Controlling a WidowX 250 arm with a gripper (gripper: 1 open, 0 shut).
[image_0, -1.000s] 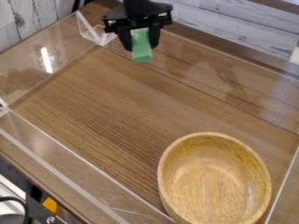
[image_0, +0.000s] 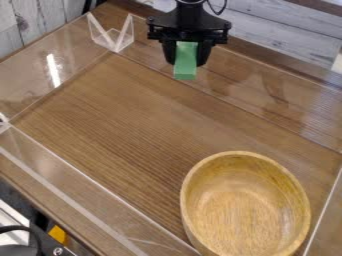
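Observation:
My black gripper (image_0: 187, 40) is at the top middle of the camera view, shut on a green block (image_0: 186, 64) that hangs upright from its fingers over the back of the wooden table (image_0: 134, 135).
A large round wooden bowl (image_0: 245, 205) sits at the front right. Clear plastic guards edge the left and back-left of the table, with pale wooden walls behind. The middle of the table is bare.
My gripper and the green block have moved to the right and slightly down in the view. The bowl has not moved.

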